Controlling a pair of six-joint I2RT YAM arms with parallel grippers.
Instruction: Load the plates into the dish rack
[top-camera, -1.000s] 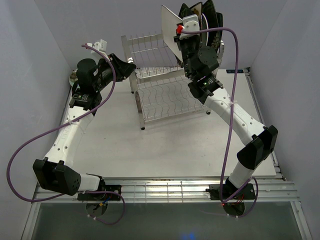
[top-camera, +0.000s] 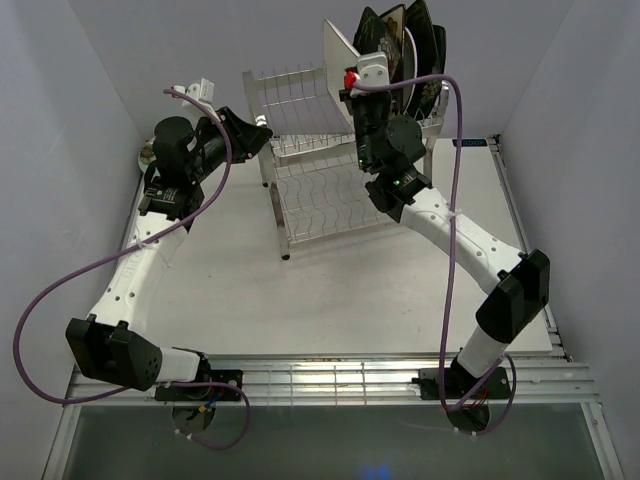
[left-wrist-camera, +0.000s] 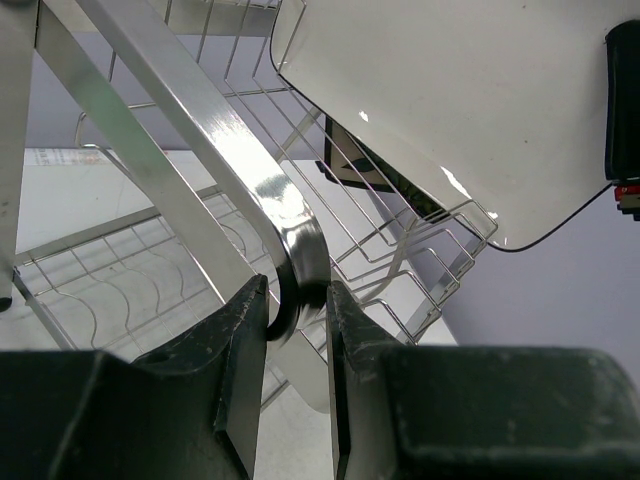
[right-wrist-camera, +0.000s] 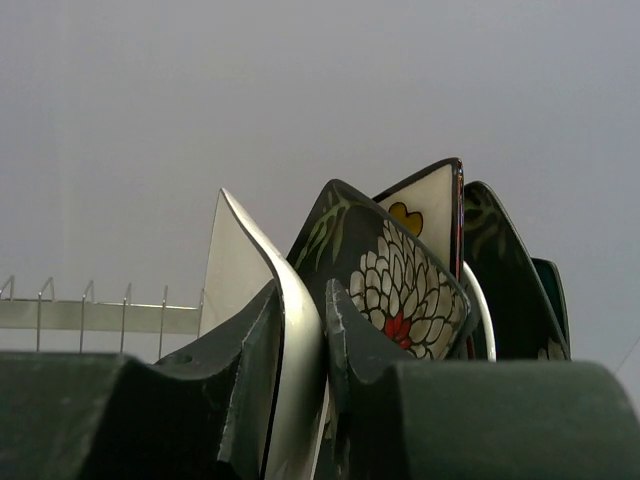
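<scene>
A metal two-tier dish rack (top-camera: 281, 210) stands at the back of the table. My left gripper is shut on its upper left end bar (left-wrist-camera: 240, 170). My right gripper, high at the rack's right part, is shut on the rim of a white plate (right-wrist-camera: 295, 420) standing upright on the upper tier. To that plate's right several plates stand on edge, among them a dark floral plate (right-wrist-camera: 390, 280), a cream one (right-wrist-camera: 430, 210) and further dark ones (right-wrist-camera: 515, 290).
The upper tier's left slots (top-camera: 300, 100) are empty, as is the lower tier. The front of the table (top-camera: 300, 310) is clear. A small round item at the left wall is mostly hidden behind my left arm.
My right gripper has moved slightly left at the top of the rack, and the white plate has shifted a little with it. The left arm has not moved.
</scene>
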